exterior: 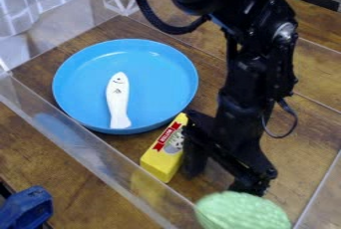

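My black gripper (216, 153) is low over the wooden counter on the right, open, its fingers at the right side of a yellow box (163, 155) with a red label, partly covering it. A blue plate (83, 94) holds a white fish-shaped object (118, 104) to the left of the box. A pale green, bumpy elongated object (242, 213) lies at the bottom edge, in front of the gripper.
A clear plastic wall runs diagonally across the lower left, with a blue object (24, 209) outside it. A white curtain hangs at the upper left. Bare wood (309, 94) shows right of the arm.
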